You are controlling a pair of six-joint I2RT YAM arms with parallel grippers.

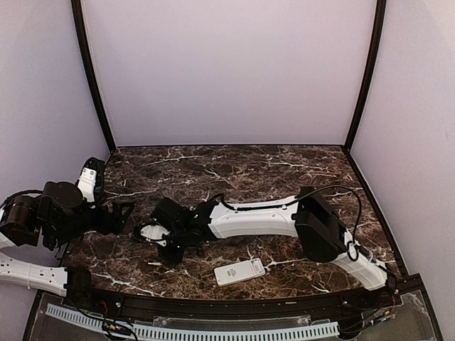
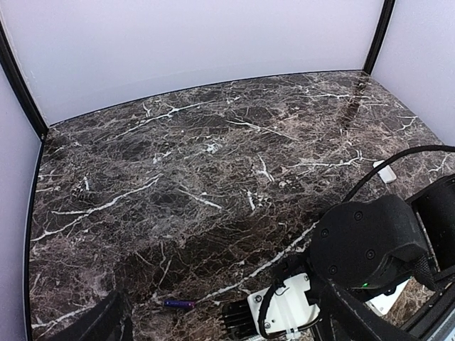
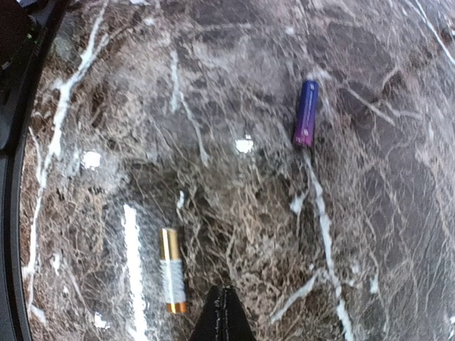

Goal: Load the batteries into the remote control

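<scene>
A white remote control point(image 1: 239, 271) lies on the marble table near the front edge. In the right wrist view, a gold-and-white battery point(image 3: 173, 271) lies left of my right gripper, whose tips are shut with nothing showing between them. Farther off lies a purple battery, also visible as a small purple battery point(image 2: 178, 304) in the left wrist view. Over at the left side, my left gripper point(image 1: 124, 214) is raised; its dark fingers point(image 2: 106, 320) stand apart, with no object seen held.
A small white piece point(image 2: 384, 171) lies to the right in the left wrist view. My right arm point(image 1: 263, 221) stretches across the table and hides part of it. The back of the table is clear.
</scene>
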